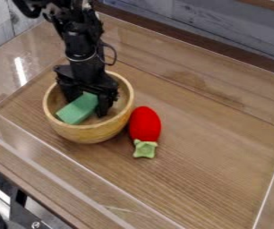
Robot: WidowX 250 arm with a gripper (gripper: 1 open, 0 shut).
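A wooden bowl (94, 129) holds a green object (79, 110), lying tilted in its left part. My black gripper (86, 89) is down inside the bowl's back part, over and beside the green object, its fingers apart. Whether the fingertips touch the green object is hard to tell. A red object with a green top (144, 125) lies outside the bowl, against its right side.
The wooden table (218, 134) is clear to the right of the red object and in front of the bowl. A dark raised edge runs along the back right, and the table's left edge shows at lower left.
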